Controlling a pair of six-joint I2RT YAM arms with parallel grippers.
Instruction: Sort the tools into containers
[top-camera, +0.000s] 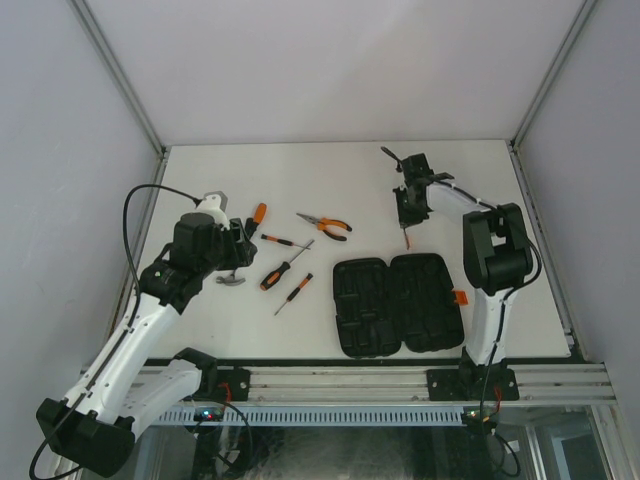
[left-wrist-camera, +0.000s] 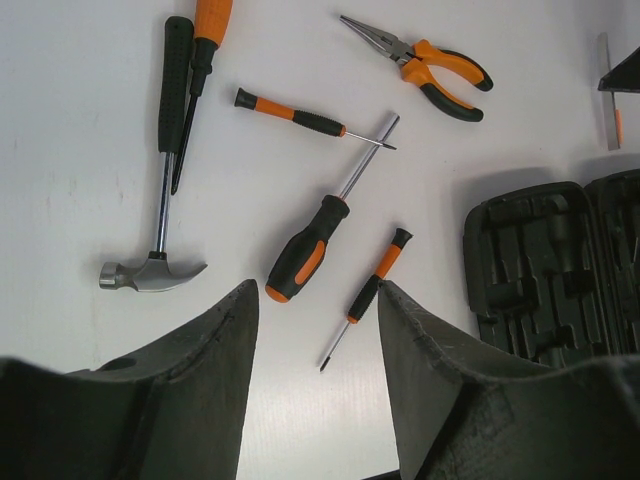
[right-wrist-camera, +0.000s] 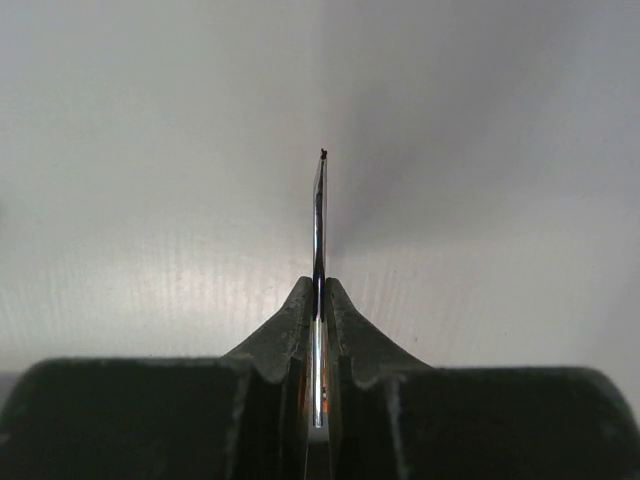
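A slim metal tool that looks like tweezers (right-wrist-camera: 319, 220) is pinched between the fingertips of my right gripper, which is shut on it. One end points straight ahead; from above, an orange end (top-camera: 407, 240) shows below the gripper. My left gripper hangs open and empty over the left-side tools. Beneath it lie a large screwdriver (left-wrist-camera: 305, 258) and a small screwdriver (left-wrist-camera: 370, 295). Another small screwdriver (left-wrist-camera: 300, 117), a hammer (left-wrist-camera: 172, 115), a long screwdriver (left-wrist-camera: 208, 40) and pliers (left-wrist-camera: 430, 72) lie farther off. The black tool case (top-camera: 397, 346) lies open.
An orange tab (top-camera: 460, 297) sticks out at the case's right side. The table (top-camera: 270, 180) is bare along the back. Its front edge runs just below the case.
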